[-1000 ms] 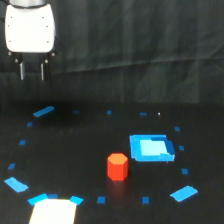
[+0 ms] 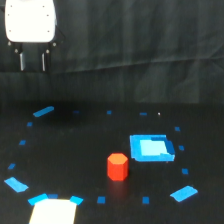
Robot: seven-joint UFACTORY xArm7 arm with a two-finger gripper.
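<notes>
High at the upper left, well above the table, hangs my gripper (image 2: 33,68). Its two thin dark fingers stand apart and the gap between them is empty, so it is open. A red six-sided block (image 2: 118,168) stands on the black table, right of the middle and nearer the front. Behind it and to its right lies a small blue tray (image 2: 135,145) with a pale patch inside. The gripper is far from both, touching neither.
Blue tape strips and small blue squares mark the black table, among them a strip (image 2: 184,193) at the right. A pale cream item (image 2: 53,212) is cut off by the bottom left edge. Bare table surrounds the block.
My gripper has risen slightly at the upper left, its fingers still apart. The red block, the tray and the cream item have not moved.
</notes>
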